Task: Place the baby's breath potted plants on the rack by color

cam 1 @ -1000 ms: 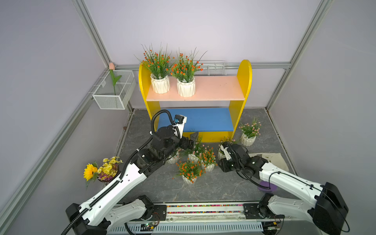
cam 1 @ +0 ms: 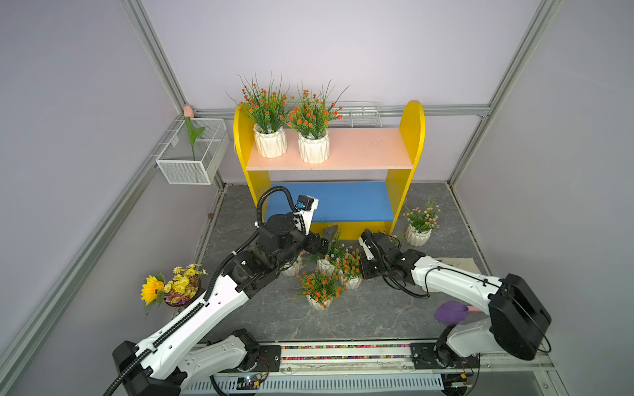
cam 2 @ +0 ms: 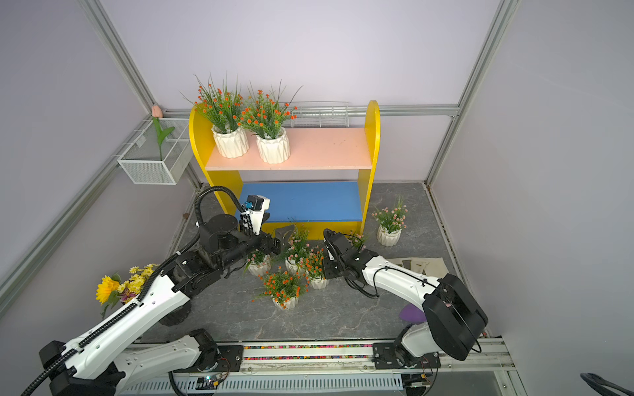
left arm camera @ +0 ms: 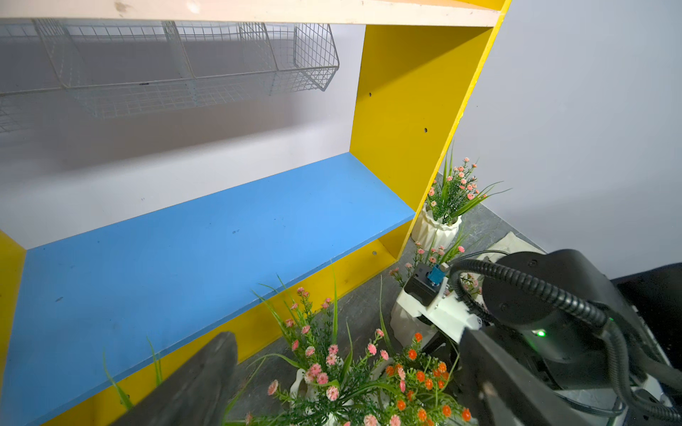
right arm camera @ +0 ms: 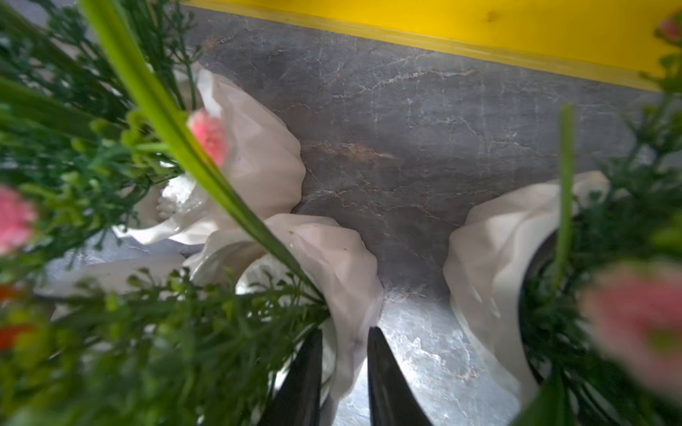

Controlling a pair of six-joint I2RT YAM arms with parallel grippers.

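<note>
Two orange-flowered plants in white pots point(cam 1: 270, 143) point(cam 1: 313, 148) stand on the rack's pink upper shelf point(cam 1: 369, 148); its blue lower shelf point(cam 1: 336, 201) is empty. On the floor are two orange-flowered plants point(cam 1: 319, 286) point(cam 1: 349, 265) and several pink-flowered ones point(cam 1: 328, 252) point(cam 1: 422, 219). My right gripper is at the right-hand orange plant. Its fingers stand apart, part open, with the rim and wall of the white pot point(right arm camera: 341, 255) between them in the right wrist view; firm contact does not show. My left gripper stands open above pink flowers point(left arm camera: 326, 372), holding nothing.
A pink-flowered plant's pot point(right arm camera: 490, 241) is close to the right gripper's other side. Yellow flowers point(cam 1: 181, 283) stand at the left, and a white basket point(cam 1: 188, 173) hangs on the left wall. A beige cloth point(cam 1: 462, 264) lies right; front floor is mostly clear.
My right arm has moved left, bringing its gripper up to the right-hand orange plant on the floor. The left arm has barely moved, and the plants look unmoved.
</note>
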